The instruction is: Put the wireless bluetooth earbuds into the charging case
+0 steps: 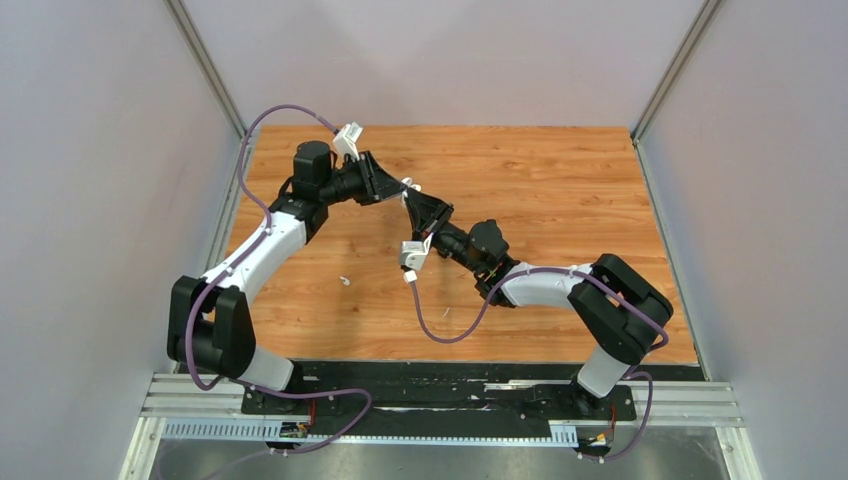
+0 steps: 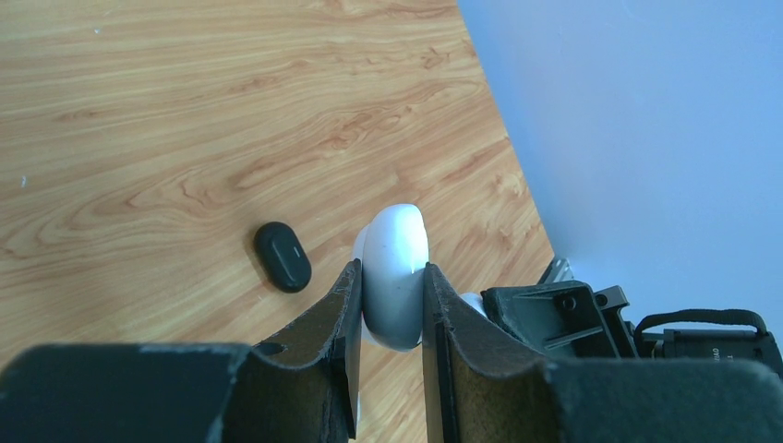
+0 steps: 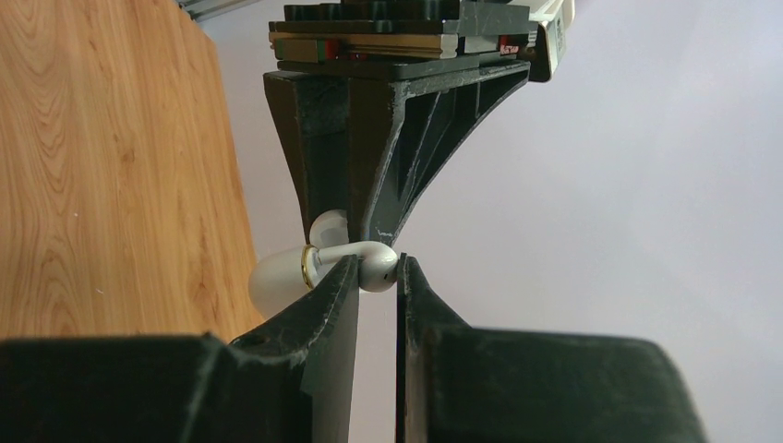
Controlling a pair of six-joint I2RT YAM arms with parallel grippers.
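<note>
The white charging case (image 2: 395, 277) is held in my left gripper at the centre of the table's airspace, its fingers on either side of it. In the right wrist view the case (image 3: 275, 281) shows a gold rim at its opening. My right gripper is shut on a white earbud (image 3: 374, 263), whose stem points left into or against the case's opening; how deep it sits I cannot tell. Both grippers meet in the top view, left (image 1: 398, 190) and right (image 1: 410, 196).
A black oval object (image 2: 282, 257) lies on the wooden table (image 1: 540, 180). A small white piece (image 1: 344, 281) lies left of centre toward the front. The back and right of the table are clear.
</note>
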